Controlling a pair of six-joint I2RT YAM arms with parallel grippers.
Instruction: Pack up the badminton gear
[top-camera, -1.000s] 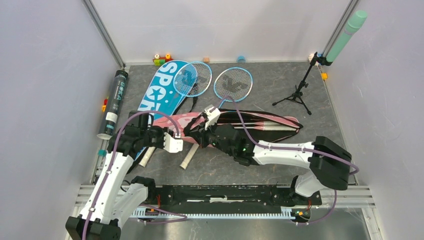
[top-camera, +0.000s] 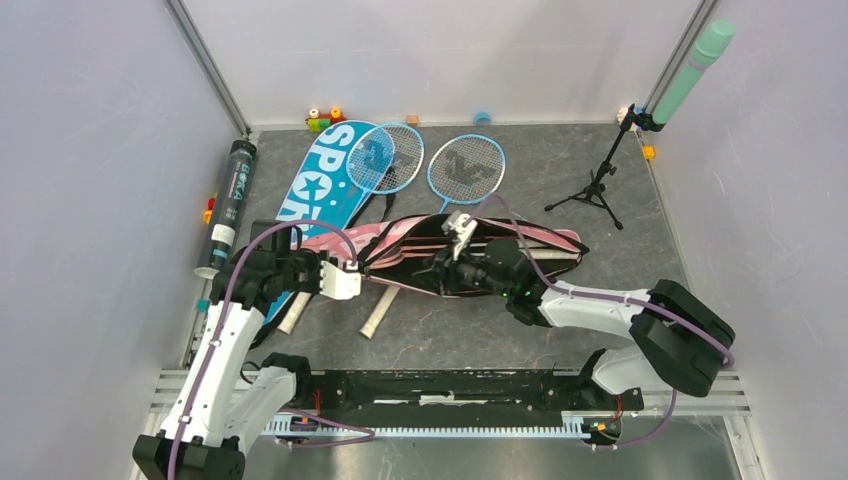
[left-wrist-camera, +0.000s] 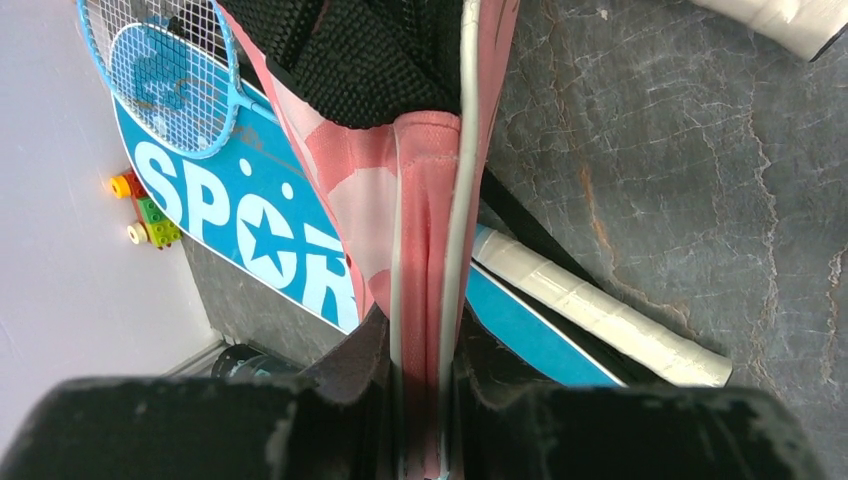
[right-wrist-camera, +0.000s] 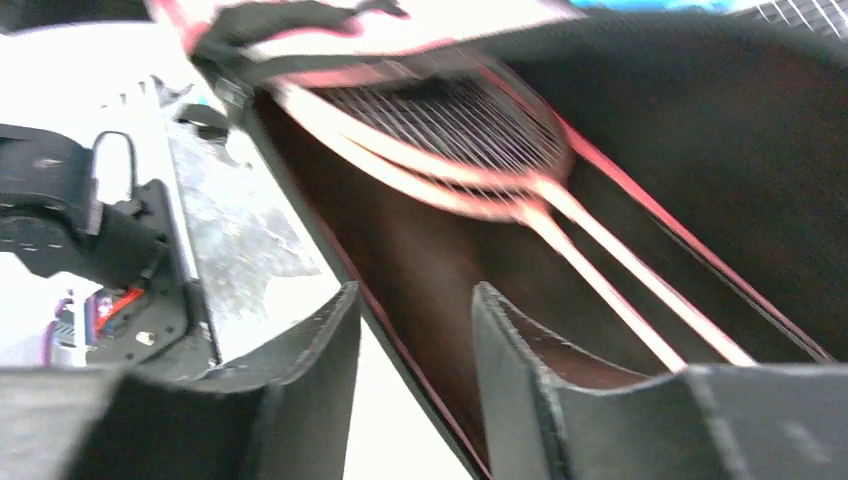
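A pink and black racket bag (top-camera: 366, 236) lies across the middle with its mouth spread wide. Inside it, two pink rackets (right-wrist-camera: 470, 190) rest side by side in the right wrist view. My left gripper is shut on the bag's pink end. Over the bag's near edge hovers my right gripper (top-camera: 432, 275), its fingers (right-wrist-camera: 335, 350) apart with nothing between them. Two blue rackets (top-camera: 466, 168) lie behind the bag, one partly over a blue SPOR-lettered bag (top-camera: 318, 170). Their pale handles (top-camera: 378, 312) stick out in front.
A black tube (top-camera: 229, 205) lies along the left wall. At the right stand a small black tripod (top-camera: 596, 190) and a mint-green tube (top-camera: 692, 70). Toy blocks (top-camera: 325, 118) line the back wall. Floor (top-camera: 470, 340) in front of the bag is clear to the right of the two pale handles.
My right arm went right along the bag. The bag's mouth spread wider toward the front. My left gripper keeps its place.
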